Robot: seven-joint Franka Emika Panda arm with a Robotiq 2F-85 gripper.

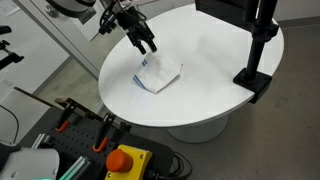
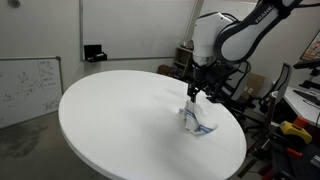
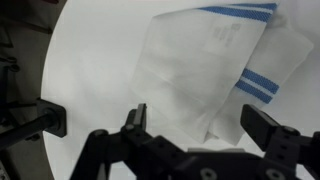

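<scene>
A white cloth with blue stripes [image 1: 158, 74] lies loosely folded on the round white table. In the wrist view, the striped cloth [image 3: 190, 65] spreads out beyond my fingers, its blue bands toward the upper right. My gripper [image 1: 146, 49] stands open at the cloth's far edge, pointing down. From the wrist, the gripper shows a wide gap between its fingertips, with part of the cloth's near edge seen through it. Whether the fingers touch the cloth cannot be made out. Exterior view 2 shows the cloth [image 2: 196, 121] below the arm, near the table's right side.
The white table [image 1: 215, 60] is otherwise clear around the cloth. A black stand [image 1: 252, 80] rises at the table's right edge. An orange-red button on a yellow box [image 1: 122, 160] sits in the foreground, off the table.
</scene>
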